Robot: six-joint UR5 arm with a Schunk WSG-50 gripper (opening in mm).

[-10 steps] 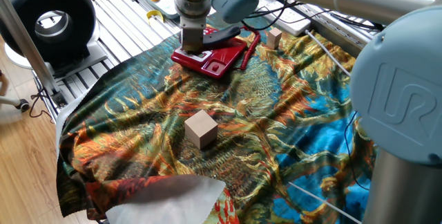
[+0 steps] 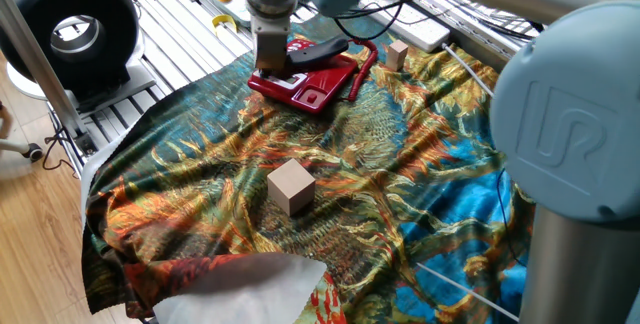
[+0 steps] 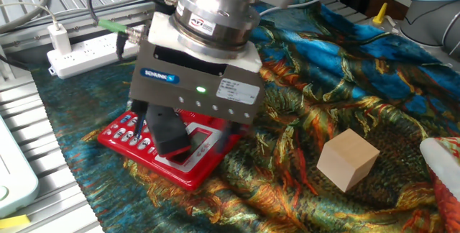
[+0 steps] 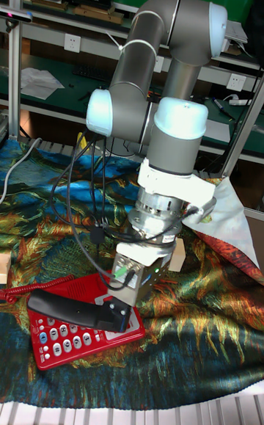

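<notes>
A red desk phone (image 2: 318,94) with silver keys rests on the patterned cloth. Its black handset (image 4: 67,309) lies across the body, over part of the keys and near the display. My gripper (image 3: 184,139) hangs low over the phone, pointing down. In exterior view 2 its dark fingers (image 3: 138,120) stand wide apart, one on each side of the handset's near end, with space visible beside it. One fingertip is blurred against the red casing. Exterior view 3 hides the fingers largely behind the gripper body and the handset.
A wooden cube (image 2: 291,187) stands on the cloth, well clear of the phone. A smaller wooden block (image 2: 397,56) is near the coiled red cord (image 2: 362,69). Behind lies a white power strip (image 3: 93,55). Much of the cloth's middle is free.
The arm has shifted slightly to the left in exterior view 1, carrying the gripper along the phone. Phone, handset and blocks appear unmoved.
</notes>
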